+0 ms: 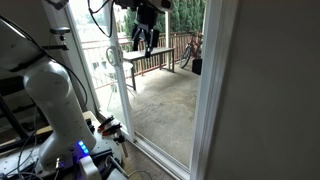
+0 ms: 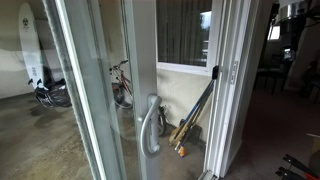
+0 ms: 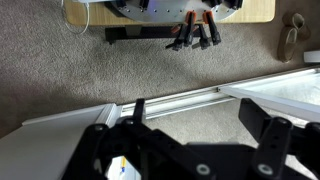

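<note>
My gripper (image 1: 145,43) hangs high in the doorway in exterior view 1, fingers pointing down. In the wrist view the gripper has its two dark fingers wide apart, with only floor and the door track (image 3: 185,100) visible between them. A white-framed glass door (image 2: 142,60) stands open in exterior view 2. Its pale curved handle (image 2: 150,125) is clear of the gripper, which that view shows at the upper right. The handle (image 1: 114,55) also appears left of the gripper in exterior view 1.
White door posts (image 1: 210,80) flank the opening, with bare patio floor (image 1: 165,105) beyond. A bench (image 1: 150,54) and a bicycle (image 1: 191,50) stand farther out. The wooden robot table (image 3: 258,10) carries clamps and cables. Shoes (image 3: 292,35) lie on the carpet.
</note>
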